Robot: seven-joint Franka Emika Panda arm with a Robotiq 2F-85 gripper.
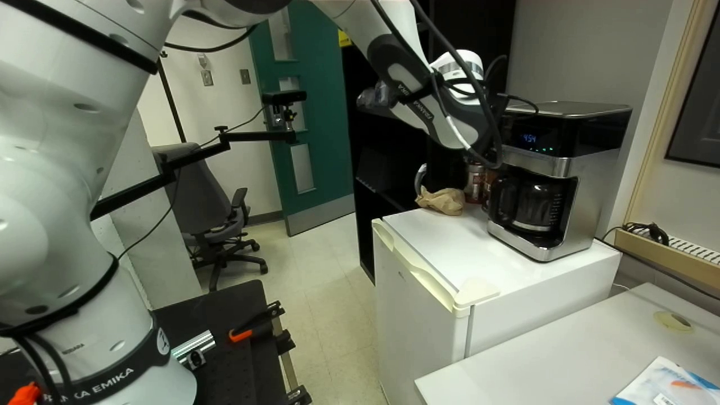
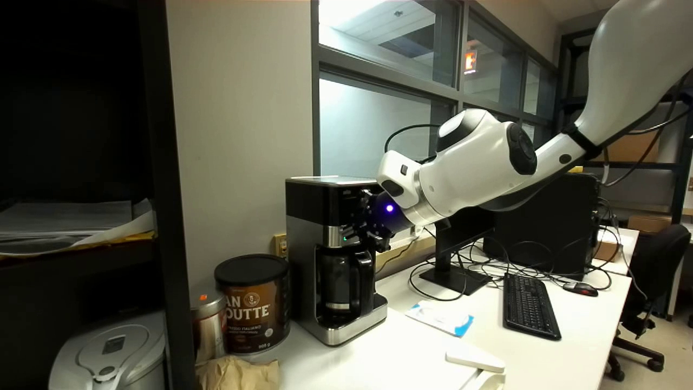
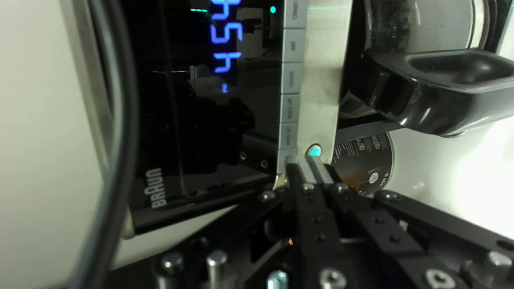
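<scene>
A black-and-steel coffee maker [image 1: 601,175] stands on the white fridge [image 1: 432,331], its display lit blue with 4:54. In the wrist view my gripper is shut, with nothing visible between its fingers. The tips are right by a small button [image 3: 315,151] glowing blue-green in the steel strip, at the end of a row of grey keys [image 3: 289,108]; whether they touch the panel I cannot tell. The black-handled carafe [image 3: 433,89] sits inside the machine. From the side, the gripper [image 2: 355,228] is up against the machine's upper front.
A brown coffee can [image 2: 250,312] is beside the machine, with a crumpled paper bag [image 1: 442,200] near it. A loose cable [image 3: 120,135] crosses the wrist view. Toward the fridge's front, the top is mostly clear; a white desk [image 1: 540,358] adjoins.
</scene>
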